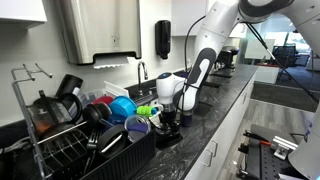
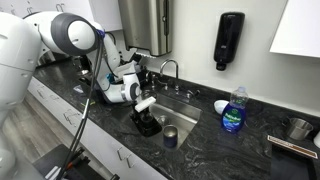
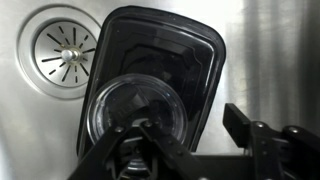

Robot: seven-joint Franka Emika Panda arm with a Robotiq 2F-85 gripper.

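A round, clear glass (image 3: 136,97) shows in the wrist view, set over a black rectangular container (image 3: 170,50) in the steel sink. My gripper is open: a wide gap lies between its fingers. One finger overlaps the near part of the glass, while the other (image 3: 234,122) stands right of it over the sink floor. The right rim of the glass lies between them, though whether anything touches is unclear. In exterior view 2, the gripper (image 2: 143,112) points down into the sink over the dark container. Exterior view 1 mostly hides the fingertips behind dark items.
A drain (image 3: 65,52) lies left of the container. Another cylindrical cup (image 2: 170,136) stands at the sink's right. A dish rack (image 1: 60,145) with colorful dishes is beside the sink, and a blue bottle (image 2: 234,112) stands on the dark counter. A faucet (image 2: 172,72) rises behind.
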